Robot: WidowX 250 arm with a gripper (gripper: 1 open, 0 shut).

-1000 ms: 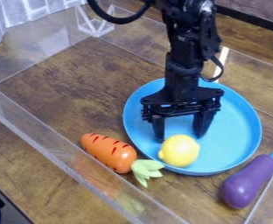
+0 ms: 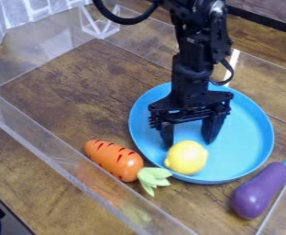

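Note:
My black gripper reaches down from the top into a blue plate, its fingers low inside it and spread apart. A yellow toy lemon lies in the front part of the plate, just below the gripper; I see nothing held between the fingers.
An orange toy carrot with a pale green top lies left of the plate, and a purple eggplant lies at the lower right. Clear plastic walls run along the left and right edges. The wooden floor at upper left is bare.

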